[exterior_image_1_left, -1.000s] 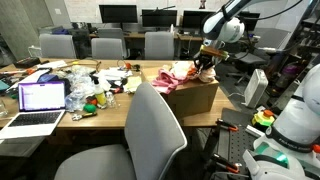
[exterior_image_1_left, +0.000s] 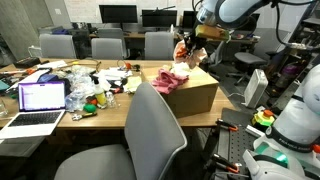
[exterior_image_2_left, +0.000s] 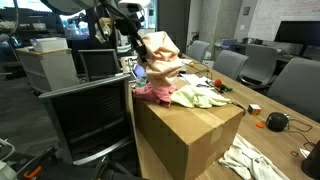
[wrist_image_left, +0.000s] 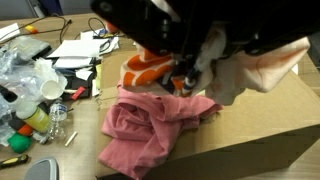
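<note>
My gripper is shut on a pale pink and orange cloth (exterior_image_2_left: 162, 55), which hangs bunched from the fingers. In the second exterior view it is held up over a cardboard box (exterior_image_2_left: 195, 129). On the box top lies a darker pink cloth (wrist_image_left: 145, 128), draped toward the edge. A whitish-green cloth (exterior_image_2_left: 198, 97) is spread beside it. The hanging cloth hides part of the box top and most of the fingertips in the wrist view.
Bottles (wrist_image_left: 30, 112), a white cup and other clutter crowd the table left of the box. An open laptop (exterior_image_1_left: 40, 108) stands at the table's far left. A white cloth (exterior_image_2_left: 250, 158) lies beside the box, and an office chair (exterior_image_1_left: 155, 130) stands in front.
The gripper has risen from the box's right side, lifting the pink and orange cloth off the pile. The darker pink cloth stays on the box.
</note>
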